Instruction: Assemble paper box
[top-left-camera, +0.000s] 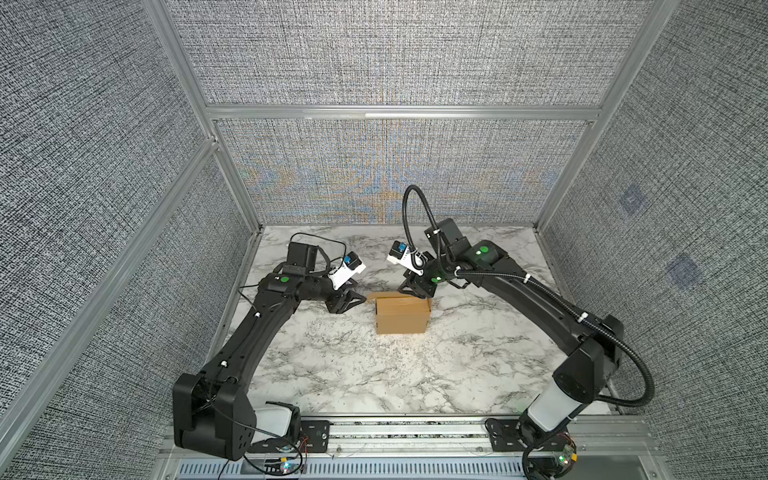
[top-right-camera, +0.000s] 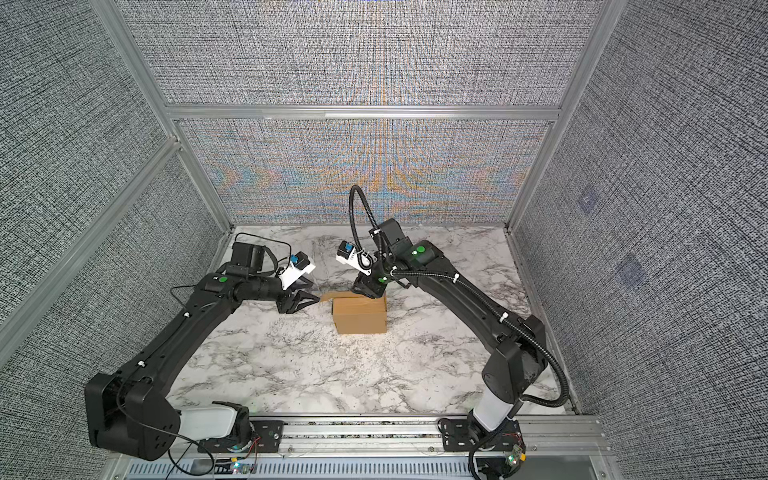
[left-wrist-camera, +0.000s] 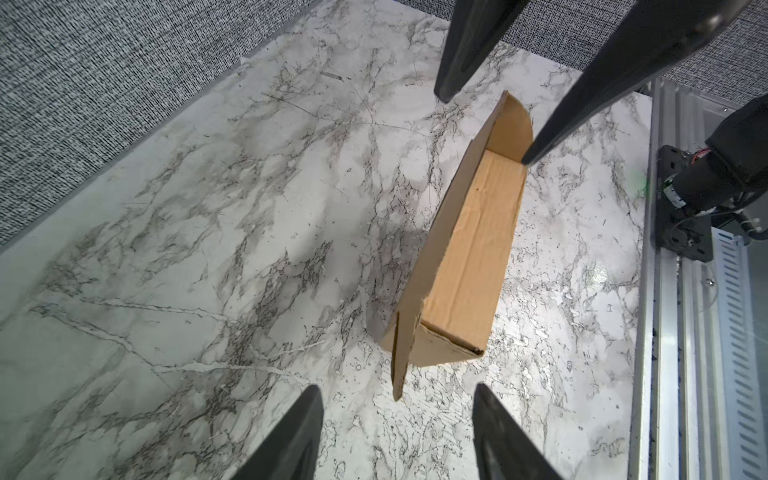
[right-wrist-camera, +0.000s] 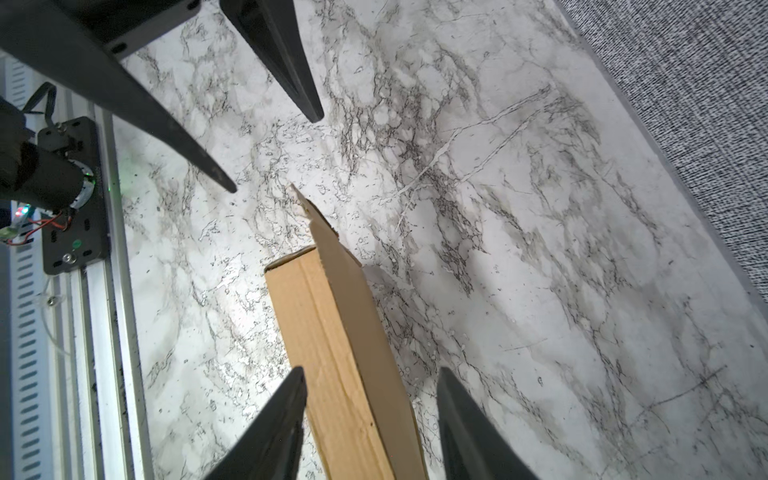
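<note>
A brown cardboard box (top-left-camera: 401, 318) stands on the marble table near the middle, with an upright flap along its back edge that sticks out past the left end (left-wrist-camera: 400, 352). In the left wrist view more upright cardboard shows at the far end. My left gripper hangs just left of the box, fingers apart and empty, facing the protruding flap. My right gripper is over the back right of the box, fingers apart, with nothing seen held between them.
The marble table (top-right-camera: 360, 376) is otherwise clear. Textured walls surround it, and an aluminium rail (top-left-camera: 400, 432) runs along the front beside the arm bases.
</note>
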